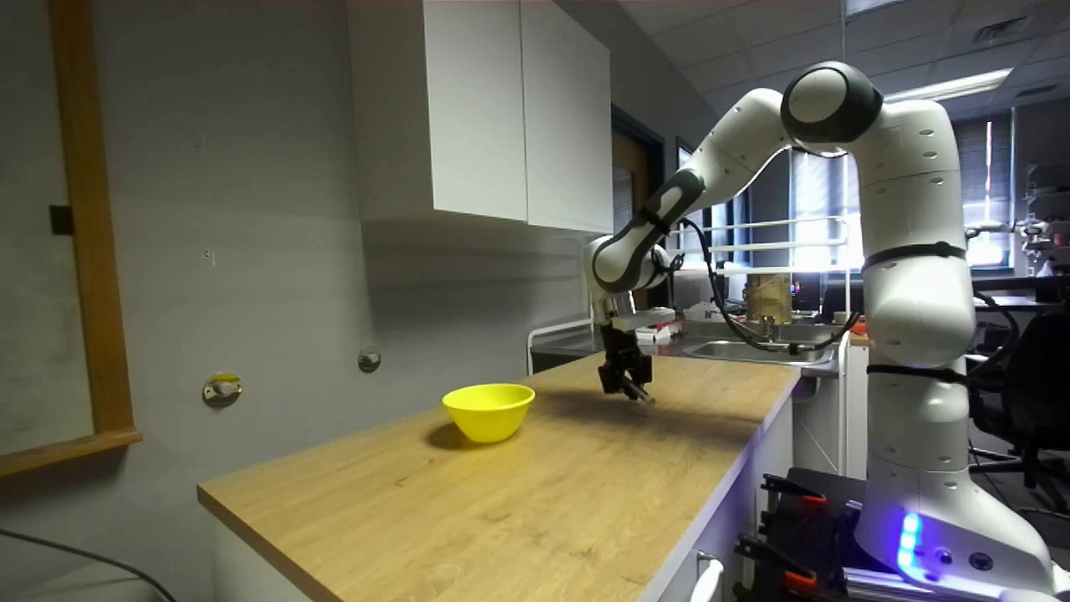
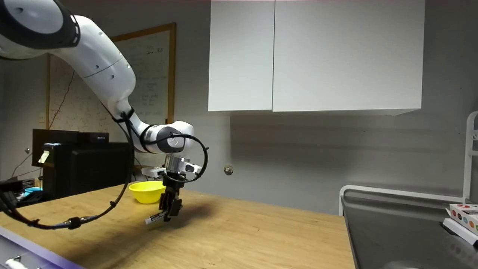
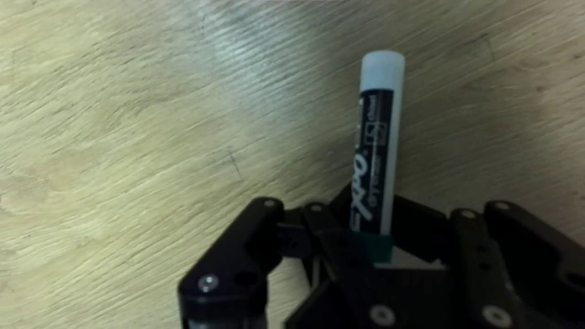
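Note:
A white Expo marker [image 3: 378, 131] with a black label and a green cap is gripped near its cap end. My gripper is shut on it, one black finger [image 3: 419, 222] pressing from the right and the other from the left. The cap is partly hidden by the gripper. In exterior view 2 the marker [image 2: 155, 218] sticks out to the left of the gripper [image 2: 165, 217], tilted, close over the wooden counter. A yellow bowl [image 1: 488, 412] stands upright on the counter, left of the gripper [image 1: 627, 388] in exterior view 1.
The wooden counter [image 1: 481, 517] is bare apart from the bowl. A white wall cabinet [image 1: 476, 120] hangs above its back edge. Beyond the counter's far end are a sink [image 1: 757, 350] and a white rack [image 2: 403, 194]. A cable [image 2: 103, 217] loops beside the arm.

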